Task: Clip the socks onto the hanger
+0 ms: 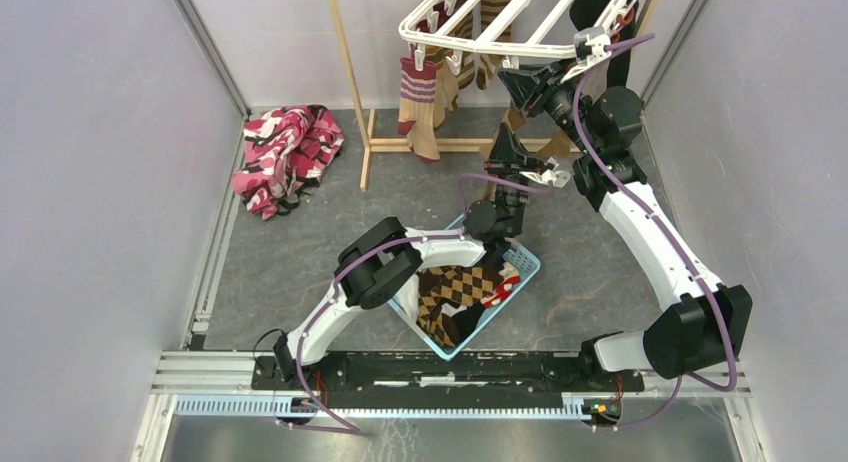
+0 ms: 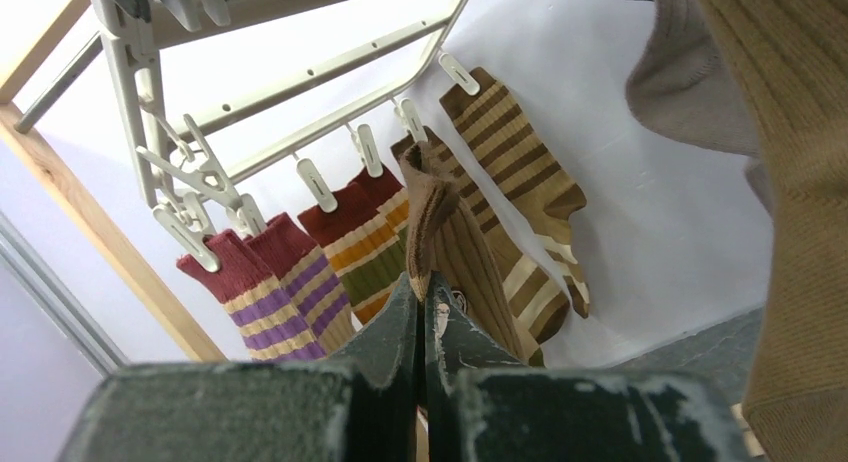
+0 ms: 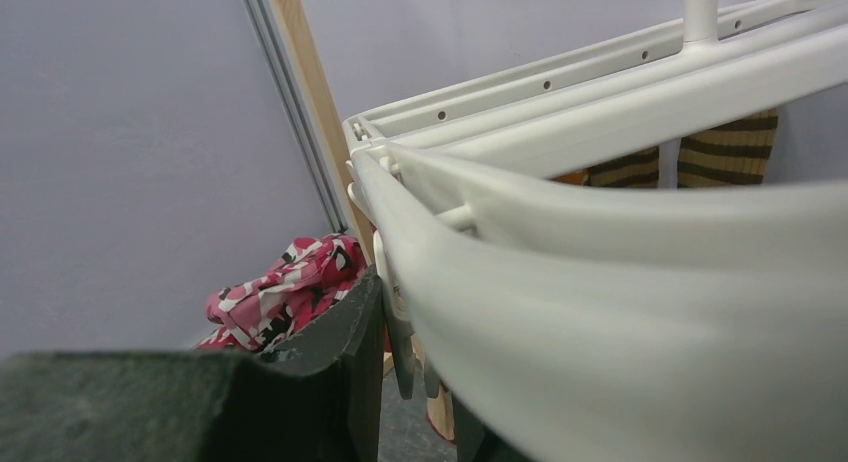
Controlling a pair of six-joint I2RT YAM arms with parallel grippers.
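A brown sock (image 2: pixel 428 197) is pinched at its end by my left gripper, with its tip standing above the fingers in the left wrist view. From above, this gripper sits below the front rail of the white hanger (image 1: pixel 470 47), apart from it. My right gripper (image 1: pixel 508 80) is at that front rail. Its fingers (image 3: pixel 350 352) are shut around a white clip (image 3: pixel 402 357), partly hidden by the rail. Striped socks (image 1: pixel 417 102) hang from other clips, among them maroon-and-purple ones (image 2: pixel 270 297).
Below the left arm is a blue basket (image 1: pixel 530 265) of loose socks. A pink patterned cloth (image 1: pixel 287 160) lies on the floor at left. The wooden stand (image 1: pixel 366 147) supports the hanger. Another brown sock (image 2: pixel 800 182) hangs close at the right of the left wrist view.
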